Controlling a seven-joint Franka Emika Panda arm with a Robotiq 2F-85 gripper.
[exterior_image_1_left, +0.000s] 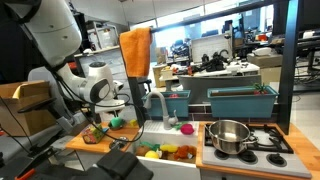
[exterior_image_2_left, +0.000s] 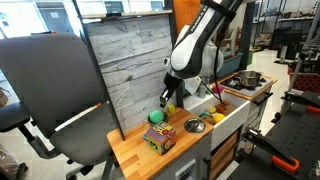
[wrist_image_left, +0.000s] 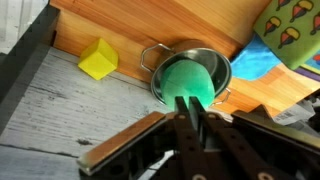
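In the wrist view, a small metal pot (wrist_image_left: 160, 55) with two loop handles stands on the wooden counter. A rounded green object (wrist_image_left: 188, 82) lies within or over its opening. My gripper overlaps the near edge of the green object, with its dark fingertips only a narrow gap apart. Whether they touch or grip it cannot be told. Exterior view 1 shows the gripper (exterior_image_1_left: 112, 103) low above the counter's left end, with a green thing (exterior_image_1_left: 115, 123) below it. A yellow block (wrist_image_left: 98, 59) sits beside the pot.
A patterned box (exterior_image_2_left: 159, 138) and a round metal dish (exterior_image_2_left: 194, 125) are on the counter. A blue cloth (wrist_image_left: 254, 59) lies near the pot. Close behind stands a grey wood-look panel (exterior_image_2_left: 130, 65). The sink (exterior_image_1_left: 165, 140), holding several colourful items, is to the right in exterior view 1.
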